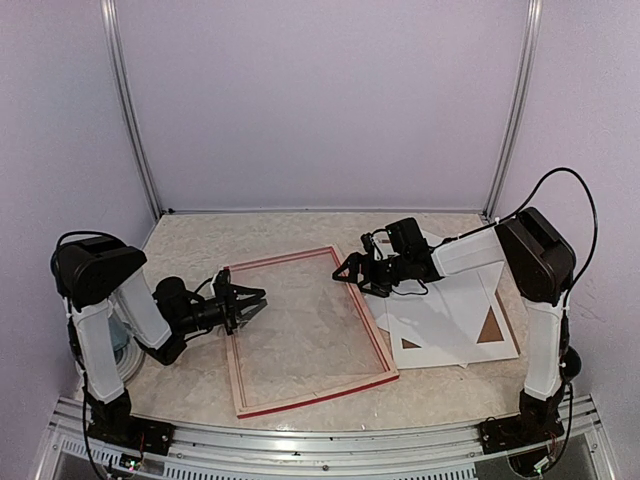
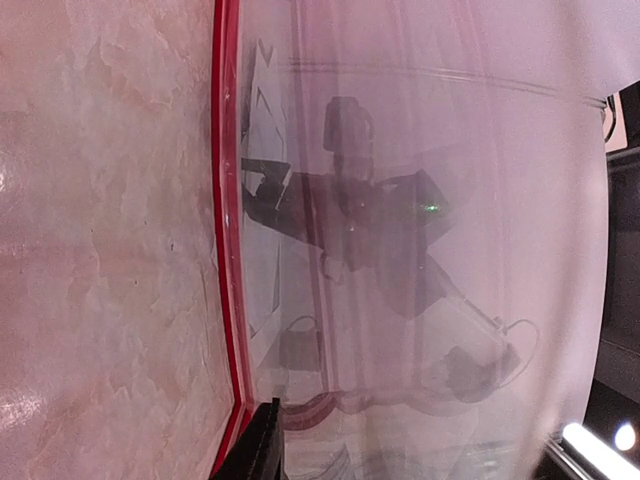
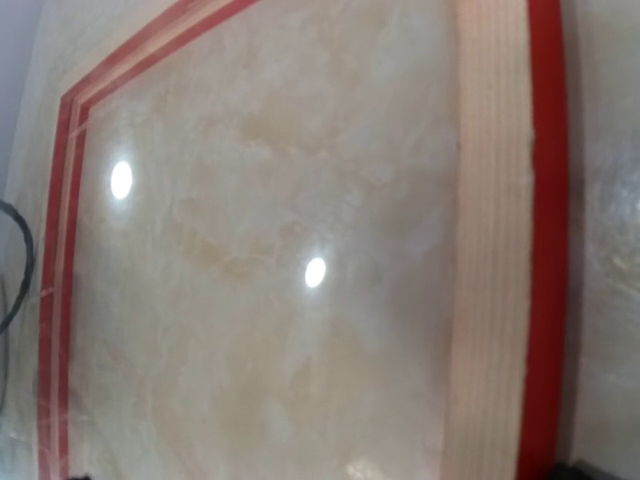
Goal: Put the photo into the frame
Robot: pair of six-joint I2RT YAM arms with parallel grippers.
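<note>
The frame (image 1: 380, 352), wooden with red edging and a clear panel, lies tilted on the table's middle. My left gripper (image 1: 252, 303) is low over its left side, part open with nothing visible between the fingers; the left wrist view shows red edging (image 2: 226, 250) and the glossy panel (image 2: 430, 280) up close. My right gripper (image 1: 350, 270) rests at the frame's right side near the far corner, its fingers apart. The right wrist view shows the frame's wooden side (image 3: 490, 240) and panel (image 3: 260, 200). White sheets and boards (image 1: 440, 320) lie to the right; no photo can be told among them.
A round stack of items (image 1: 127, 362) sits at the far left, partly behind the left arm. The back of the table (image 1: 250, 228) is clear, as is a strip before the frame. The boards lie under the right arm.
</note>
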